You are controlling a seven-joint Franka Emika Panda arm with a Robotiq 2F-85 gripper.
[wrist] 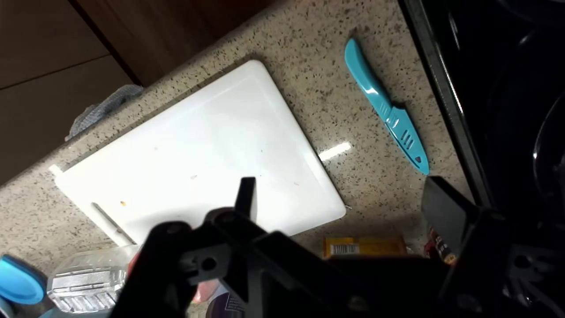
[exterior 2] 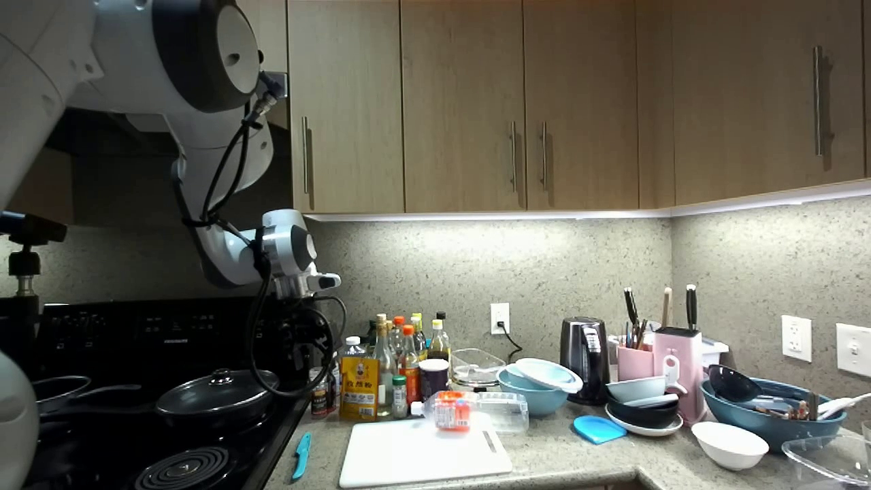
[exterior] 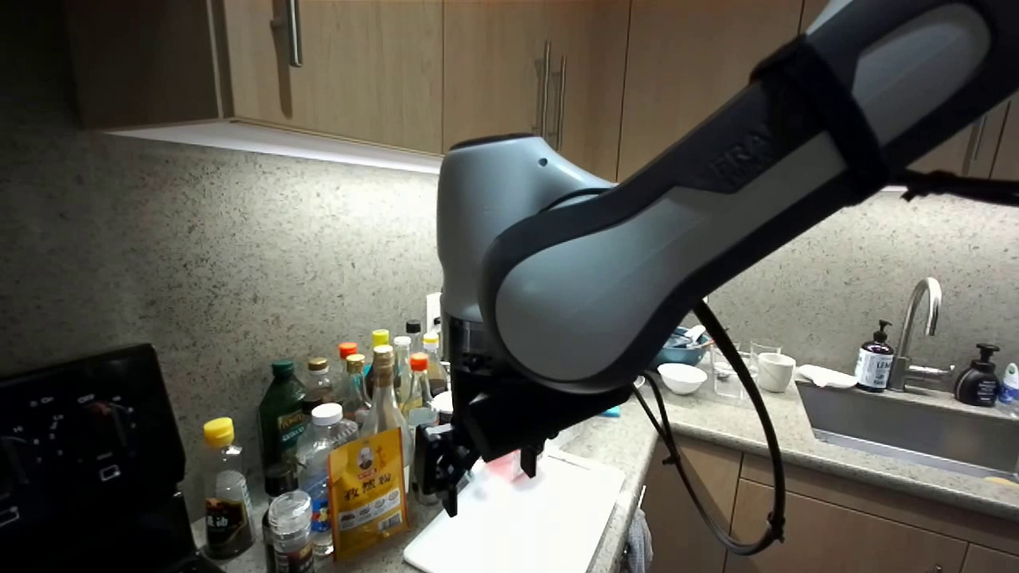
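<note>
My gripper is open, its two fingers wide apart and nothing between them. In exterior view 1 the gripper [exterior: 489,482] hangs above the counter, in front of the bottles and over the near-left side of the white cutting board [exterior: 549,516]. The wrist view shows the cutting board [wrist: 212,153] lying flat, with a sheathed teal knife [wrist: 389,108] on the bare counter between it and the stove. That knife [exterior 2: 302,456] is left of the board in exterior view 2. A bottle with an orange label [exterior 2: 450,411] lies on its side at the board's back edge.
Several sauce bottles [exterior 2: 408,359] and a yellow spice pouch [exterior 2: 359,388] stand against the back wall. A clear plastic container [exterior 2: 504,411] is behind the board. The black stove [wrist: 508,132] borders the counter beside the knife. The board's middle is clear.
</note>
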